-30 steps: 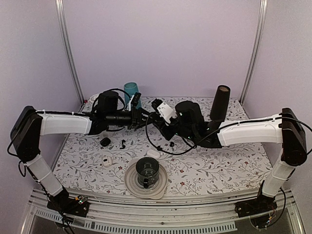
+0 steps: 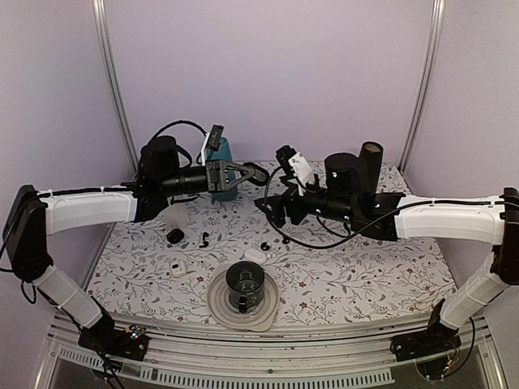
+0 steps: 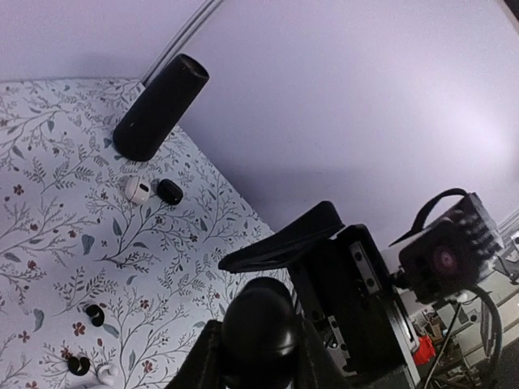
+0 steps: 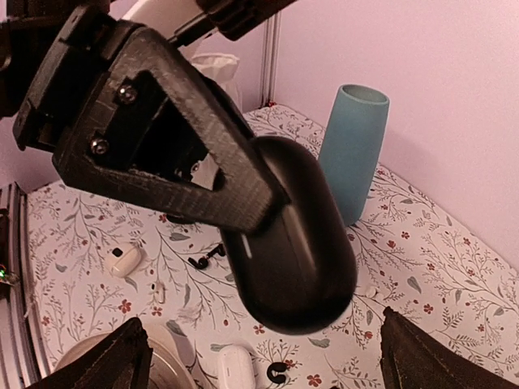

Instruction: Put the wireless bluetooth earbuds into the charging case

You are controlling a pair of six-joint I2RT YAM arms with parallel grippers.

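A glossy black rounded case (image 4: 296, 251) hangs above the table, with my left gripper (image 2: 242, 172) shut on it. In the left wrist view the same case (image 3: 259, 332) sits between that gripper's fingers. No opening shows on its visible side. Apart from it, my right gripper stands open and empty, slightly to the right in the top view. One right finger (image 3: 296, 235) also appears in the left wrist view. Loose black earbuds (image 2: 204, 239) lie on the table; a small black one (image 4: 278, 372) and a joined-looking pair (image 4: 208, 256) show in the right wrist view.
A white case (image 2: 255, 255) lies behind the dark mug (image 2: 245, 284) on its plate (image 2: 219, 308). Farther left are a white box (image 2: 178, 267) and a black piece (image 2: 174, 236). A blue cup (image 4: 353, 150) and a dark cylinder (image 3: 160, 107) stand upright. The front right table is clear.
Both arms have risen, and my grippers, close together before, have drawn apart. The left one carries the black case, now in plain sight. The right one has moved to the right.
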